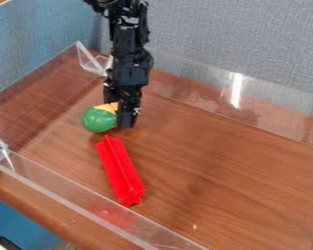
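Note:
The black gripper [120, 109] is low over the wooden surface at left of centre, right at a green round object [99, 120] with a yellow part behind it. The dark fingers overlap the yellow part, so whether they grip it or how far they are parted is unclear. A long red block [120, 170] lies below the gripper, apart from it.
A clear low wall [107, 212] runs along the near left edge, and a grey textured wall [238, 39] stands at the back. The right half of the wooden floor [238, 166] is clear.

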